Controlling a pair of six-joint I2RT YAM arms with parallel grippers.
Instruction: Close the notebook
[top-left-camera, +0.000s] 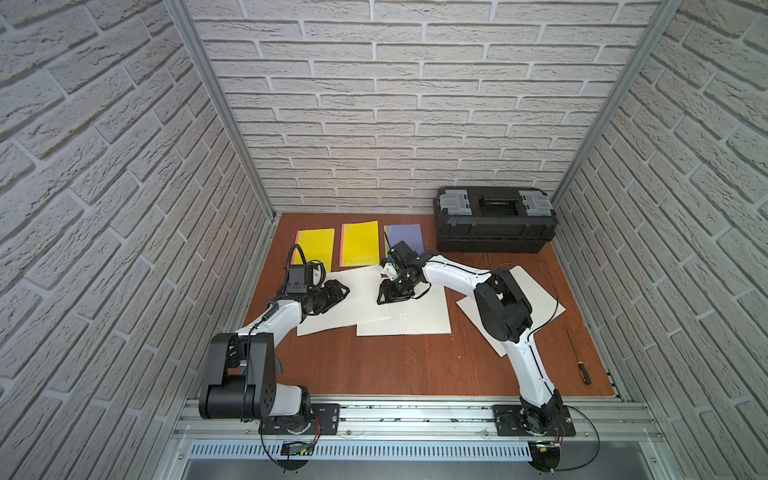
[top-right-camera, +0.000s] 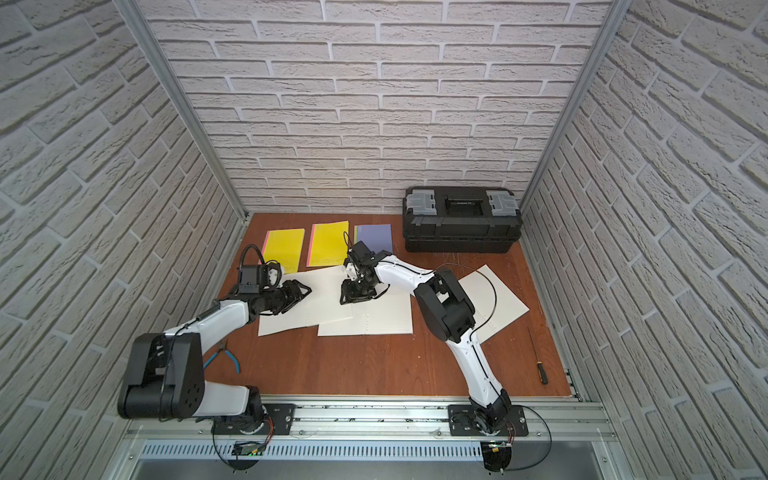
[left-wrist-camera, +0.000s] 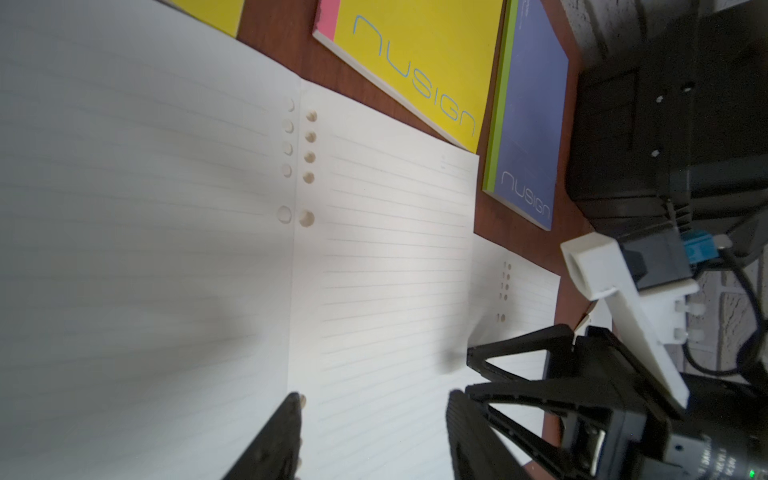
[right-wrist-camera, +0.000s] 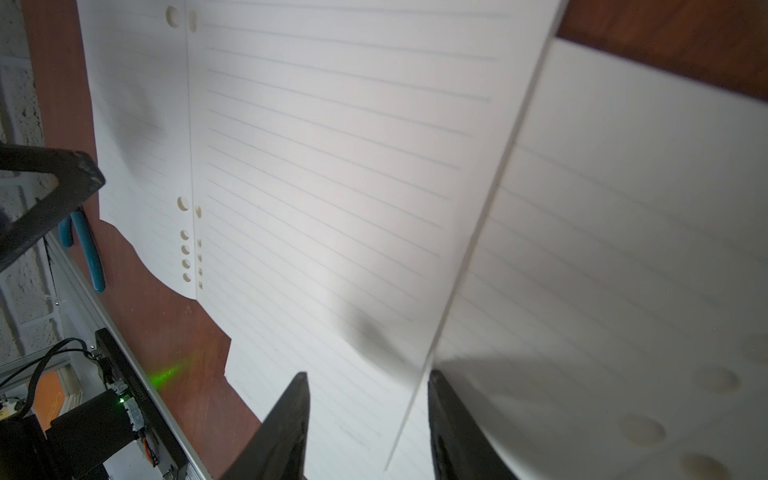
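An open notebook (top-left-camera: 359, 299) lies flat at the table's left, its two lined pages and punched holes filling much of the left wrist view. Over its middle, my left gripper has its fingers spread, only page showing between them. My right gripper stands apart-fingered over that notebook's right edge, where it overlaps a second open notebook (top-left-camera: 428, 316). The edge line runs between the right fingertips in the right wrist view; whether they touch the paper I cannot tell. A third open notebook (top-left-camera: 537, 297) lies askew at the right, partly hidden by the right arm.
Two yellow notebooks (left-wrist-camera: 424, 56) and a purple one (left-wrist-camera: 532, 120) lie closed along the back. A black toolbox (top-left-camera: 496, 220) stands back right. A screwdriver (top-left-camera: 585, 373) lies front right, blue-handled pliers (top-right-camera: 223, 357) front left. The front middle is bare.
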